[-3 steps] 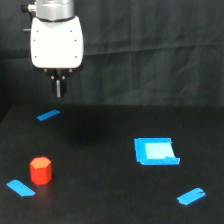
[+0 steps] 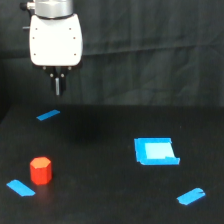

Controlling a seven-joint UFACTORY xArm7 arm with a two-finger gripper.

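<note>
High at the upper left of the camera view hangs my gripper (image 2: 58, 88), below a white arm segment (image 2: 55, 41). Its dark fingers are small and blend into the black curtain, so whether they are open or closed is not clear. A red hexagonal block (image 2: 41, 170) stands on the black table at the lower left, well below the gripper and apart from it. To the right, a white square (image 2: 158, 151) framed by blue tape (image 2: 141, 154) lies on the table.
Strips of blue tape lie flat on the table: one (image 2: 48, 115) at the back left, one (image 2: 20, 188) beside the red block, one (image 2: 191, 196) at the front right. A black curtain (image 2: 150, 50) closes the back. The middle of the table (image 2: 100, 160) is clear.
</note>
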